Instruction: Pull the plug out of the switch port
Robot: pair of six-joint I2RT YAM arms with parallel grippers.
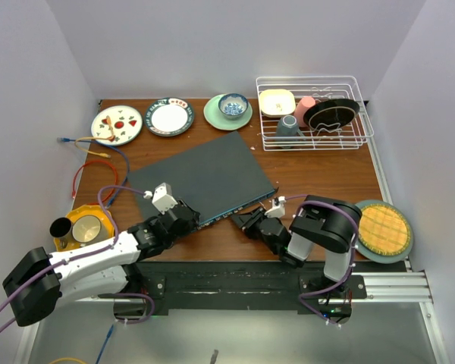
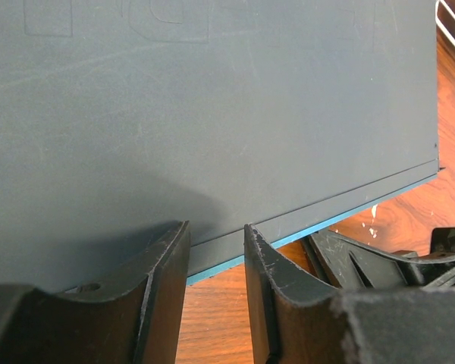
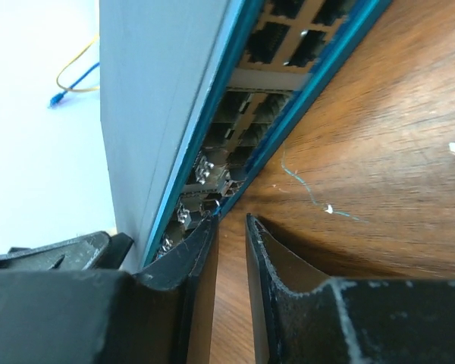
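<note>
The dark grey switch (image 1: 201, 171) lies tilted across the table, its blue-edged port row (image 3: 227, 133) facing the front. My left gripper (image 1: 189, 216) is at its front-left edge; in the left wrist view its fingertips (image 2: 174, 243) sit close together over that edge, what is between them hidden. My right gripper (image 1: 246, 220) is low at the front edge; in the right wrist view its fingertips (image 3: 259, 231) are a little apart, just before the lower ports, where a small clear connector (image 3: 208, 205) shows partly behind a finger. Whether that finger touches it I cannot tell.
Plates (image 1: 169, 106) and a dish rack (image 1: 349, 140) stand at the back. Loose cables (image 1: 76, 174) and a yellow tray (image 1: 102, 216) with cups are at left, a round yellow mat (image 1: 383, 227) at right. Bare wood shows right of the switch.
</note>
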